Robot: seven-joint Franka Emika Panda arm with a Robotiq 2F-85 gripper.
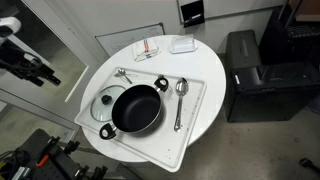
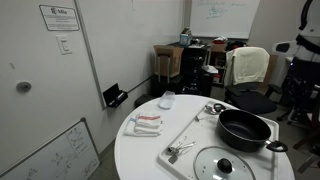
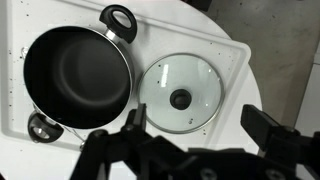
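Note:
A black pot (image 1: 138, 108) with two looped handles sits on a white tray (image 1: 172, 157) on the round table. Beside it lies a glass lid (image 3: 190, 85) with a black knob (image 3: 180, 98), flat on the tray and apart from the pot in the wrist view. My gripper is open above the lid side of the tray, its dark fingers (image 3: 262, 125) spread with nothing held between them. In exterior view 1 the arm (image 1: 25, 62) shows at the left edge, clear of the table.
A large spoon (image 1: 180, 100) and smaller utensils (image 1: 123, 74) lie on the tray. Behind it are a folded cloth (image 2: 147, 123) and a clear container (image 2: 167, 101). A black bin (image 1: 270, 90) stands right of the table.

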